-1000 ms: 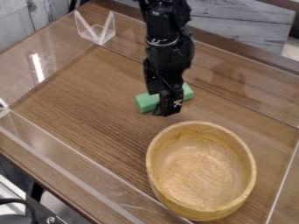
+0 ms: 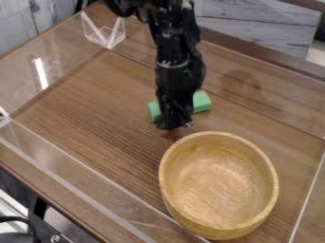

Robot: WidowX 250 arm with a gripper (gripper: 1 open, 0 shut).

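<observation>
My black gripper (image 2: pixel 172 119) reaches down from the top middle, low over a green object (image 2: pixel 200 101) on the wooden table and partly in front of it. The fingertips are close together near the green object's left part; whether anything is between them is hidden.
A large yellow oval bowl (image 2: pixel 216 190) sits at the lower right, just below the gripper. A clear plastic piece (image 2: pixel 105 28) stands at the back left. The left of the table (image 2: pixel 76 104) is otherwise bare.
My gripper has moved down and its fingers have drawn from spread to close together. The green object shows little change in place.
</observation>
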